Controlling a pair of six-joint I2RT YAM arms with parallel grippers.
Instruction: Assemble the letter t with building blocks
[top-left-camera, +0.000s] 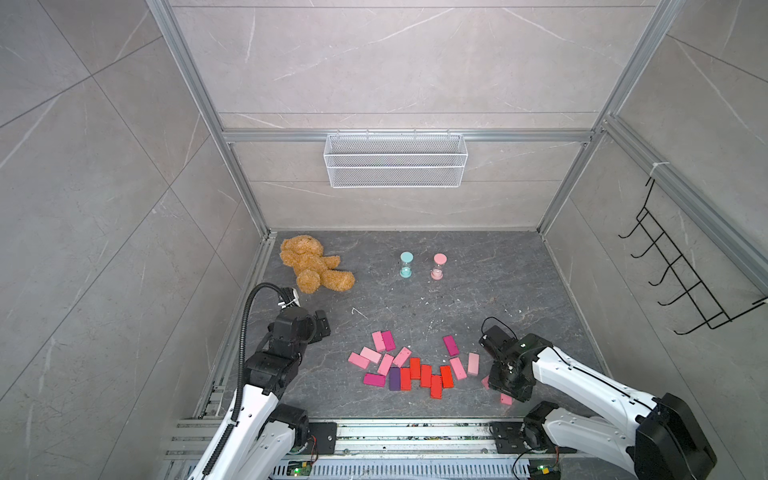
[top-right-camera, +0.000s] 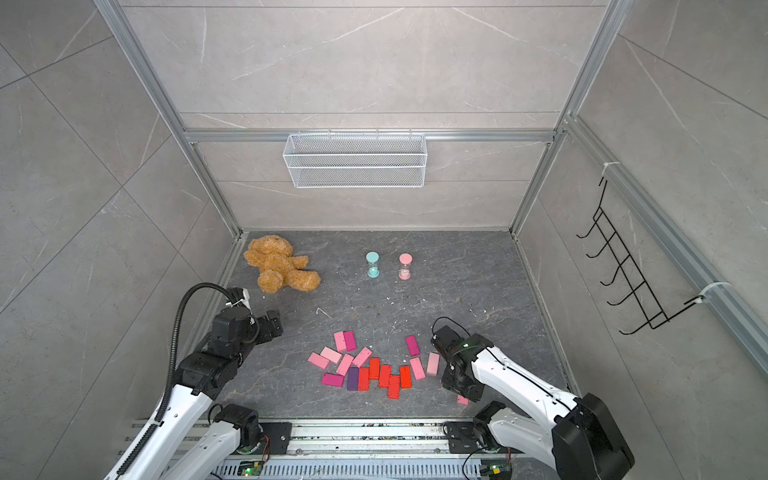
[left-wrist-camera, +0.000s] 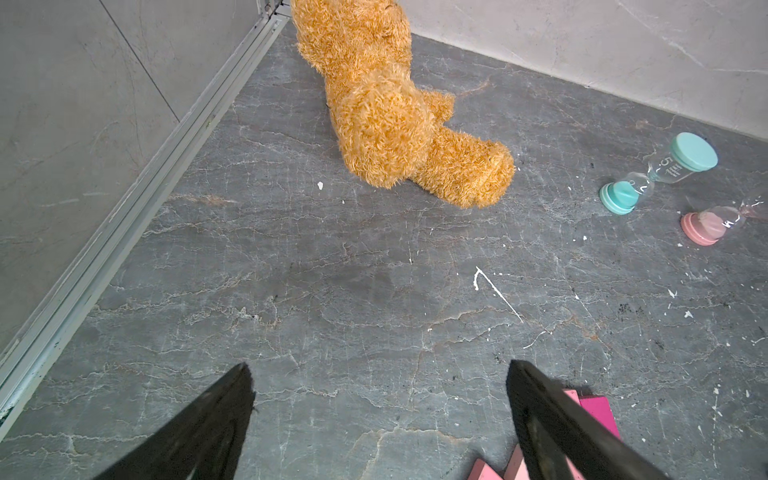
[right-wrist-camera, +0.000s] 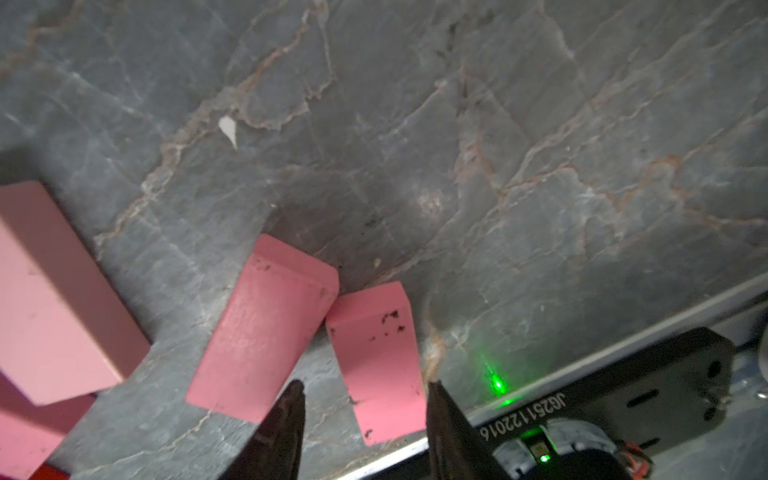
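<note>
Red blocks (top-left-camera: 425, 375) stand side by side in a staggered row at the front middle of the floor, with a purple block (top-left-camera: 394, 379) at the row's left end. Pink and magenta blocks (top-left-camera: 370, 354) lie scattered to the left. To the right are a magenta block (top-left-camera: 451, 345) and more pink ones. My right gripper is over two pink blocks that touch at a corner. Its fingers stand partly apart around the near end of the right-hand pink block (right-wrist-camera: 380, 364), with a gap showing on the left side. My left gripper is open and empty.
A teddy bear (top-left-camera: 312, 264) lies at the back left. Two hourglasses, one teal (top-left-camera: 406, 265) and one pink (top-left-camera: 438, 267), stand at the back. The metal front rail (top-left-camera: 400, 428) runs close to the right-hand blocks. The floor's middle is clear.
</note>
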